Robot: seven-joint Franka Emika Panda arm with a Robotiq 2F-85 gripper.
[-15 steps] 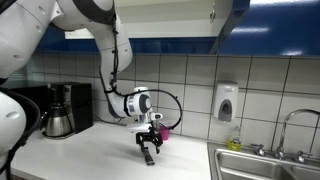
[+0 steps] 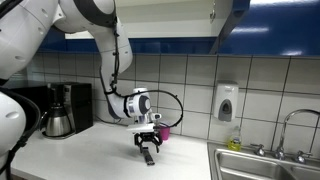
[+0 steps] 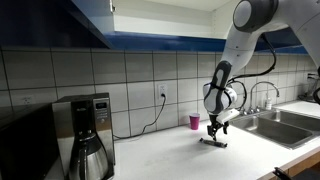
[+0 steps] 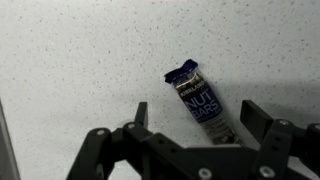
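A dark-wrapped nut bar lies on the white speckled counter, set at a slant in the wrist view, its lower end hidden behind the gripper body. My gripper is open above it, with one finger on either side of the bar and space between bar and fingers. From outside, the bar shows as a small dark strip below the gripper. The second exterior view also has the bar flat on the counter beneath the hand.
A pink cup stands near the tiled wall behind the arm. The coffee maker is at the far end, and the sink lies on the other side. A soap bottle is beside the sink. Much of the counter is bare.
The gripper has shifted only slightly near the bar. The bar appears to lie in the same place.
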